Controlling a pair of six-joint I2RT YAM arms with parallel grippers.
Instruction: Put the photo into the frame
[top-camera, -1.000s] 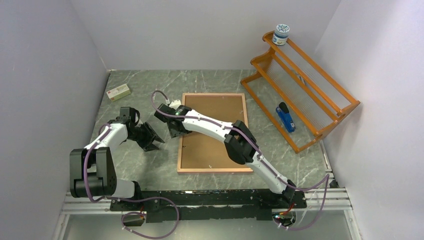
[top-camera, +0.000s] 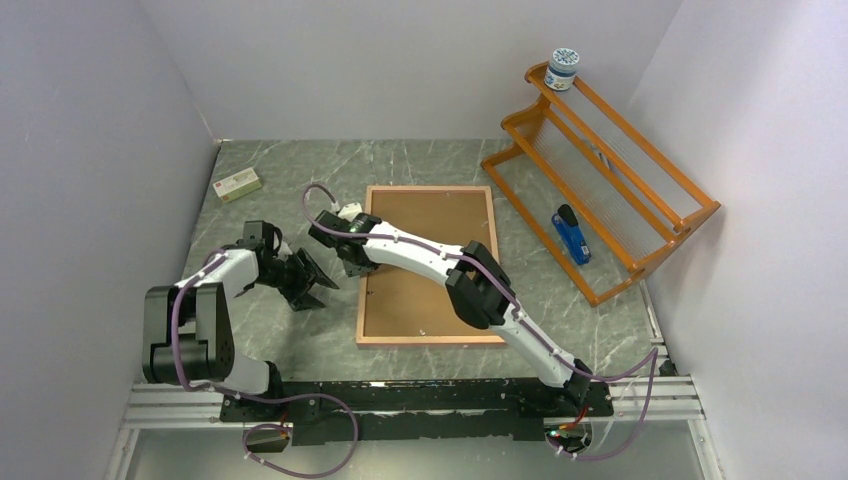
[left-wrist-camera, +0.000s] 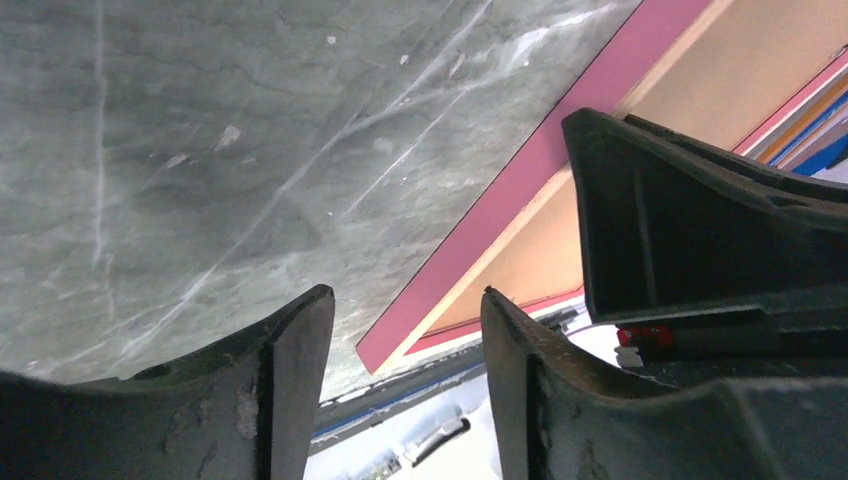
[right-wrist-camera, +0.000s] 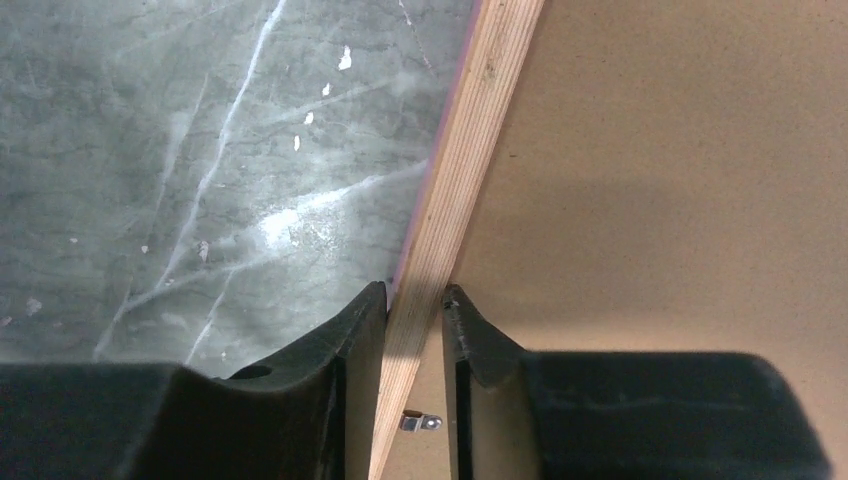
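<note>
The photo frame (top-camera: 420, 310) lies on the marble surface with its brown backing board (right-wrist-camera: 660, 150) up and a pale wooden rim (right-wrist-camera: 465, 150). My right gripper is at the left rim, its fingers on either side of the wooden strip; whether they touch both sides is hard to tell. My left gripper (top-camera: 322, 288) is open just left of the frame, with nothing between its fingers; in the left wrist view the frame's pink-edged rim (left-wrist-camera: 430, 290) shows beyond them. I cannot make out a photo.
A wooden rack (top-camera: 590, 125) with a jar (top-camera: 561, 72) on top stands at the right, a blue stapler-like object (top-camera: 572, 238) by it. A small box (top-camera: 237, 183) lies at the back left. Marble surface is clear around the left gripper.
My left gripper has moved slightly right, toward the frame. The right arm has hardly moved.
</note>
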